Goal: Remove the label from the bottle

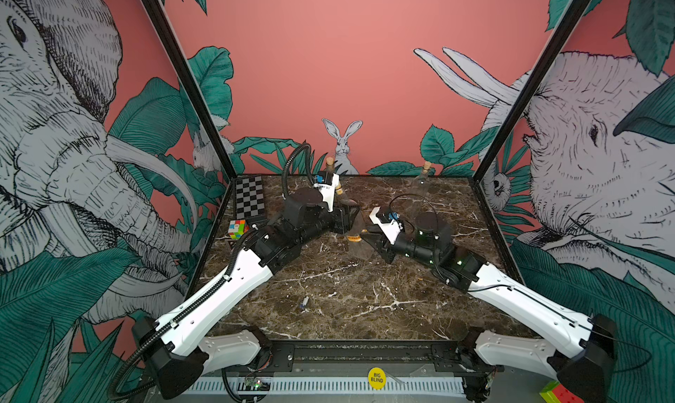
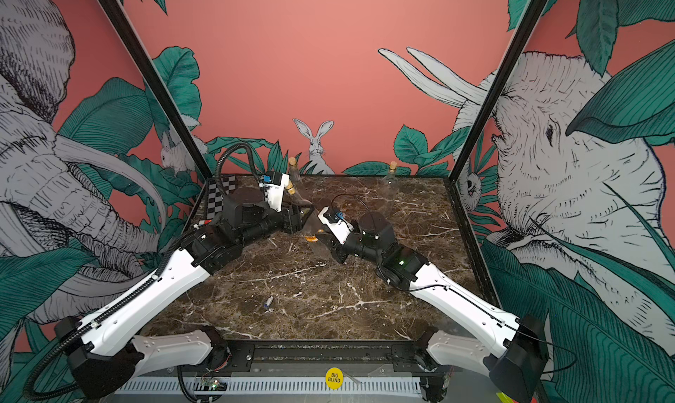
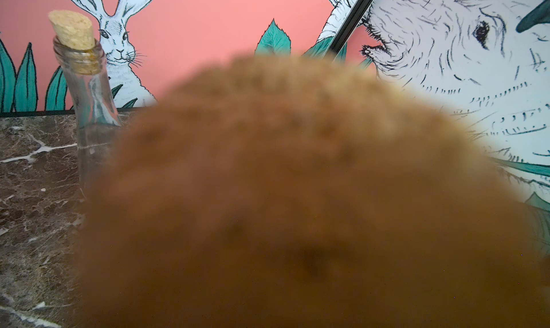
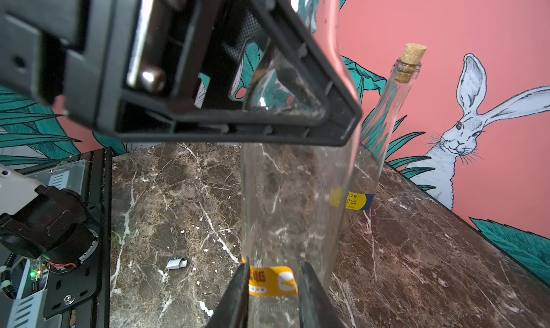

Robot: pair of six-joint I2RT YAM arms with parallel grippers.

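A clear glass bottle with an orange label (image 4: 272,281) is held tilted between the arms above mid-table. My left gripper (image 1: 345,208) is shut on this bottle near its neck, its cork (image 3: 309,190) filling the left wrist view as a blur; that gripper's black finger (image 4: 303,127) crosses the bottle in the right wrist view. My right gripper is low at the label, its tips part open on either side of it; whether they touch the glass cannot be told.
A corked bottle with a yellow label (image 4: 359,201) stands behind, another (image 2: 391,181) at the back right. A checkered board (image 1: 249,195) and colored cube (image 1: 236,228) lie at left. A small object (image 4: 176,263) lies on the front table, which is otherwise clear.
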